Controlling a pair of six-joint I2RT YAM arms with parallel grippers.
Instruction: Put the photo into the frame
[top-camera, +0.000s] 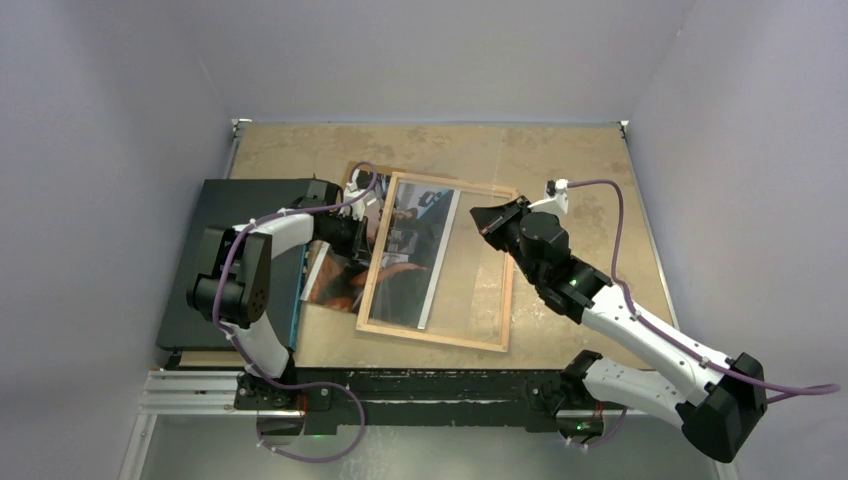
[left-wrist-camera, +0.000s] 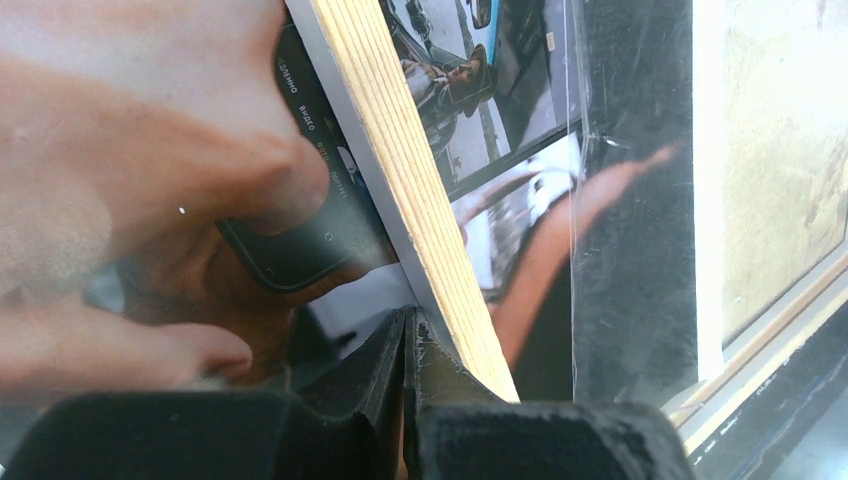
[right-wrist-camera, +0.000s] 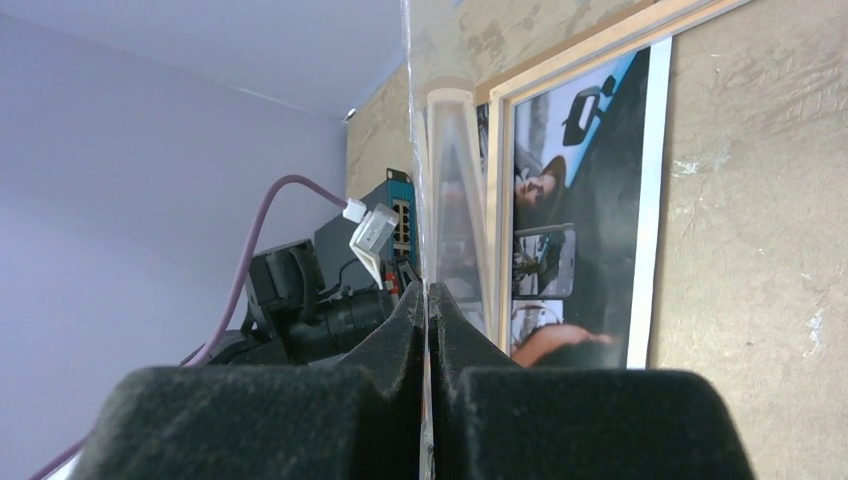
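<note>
The photo (top-camera: 335, 280) lies on the table, its right part seen inside the wooden frame (top-camera: 432, 339) and its left part sticking out under the frame's left bar. My left gripper (top-camera: 361, 254) is shut, its fingertips down over the photo against the outer side of that bar (left-wrist-camera: 420, 200); nothing shows between them. Above the frame's right half, my right gripper (top-camera: 479, 226) is shut on a thin clear sheet (right-wrist-camera: 450, 180). In the right wrist view the sheet rises steeply from between the fingers. A clear edge also crosses the left wrist view over the photo.
A dark box (top-camera: 190, 270) stands at the left, beneath the left arm. A brown board edge (top-camera: 405, 171) shows behind the frame. Bare tabletop (top-camera: 590, 180) lies to the right, with grey walls around the back and sides.
</note>
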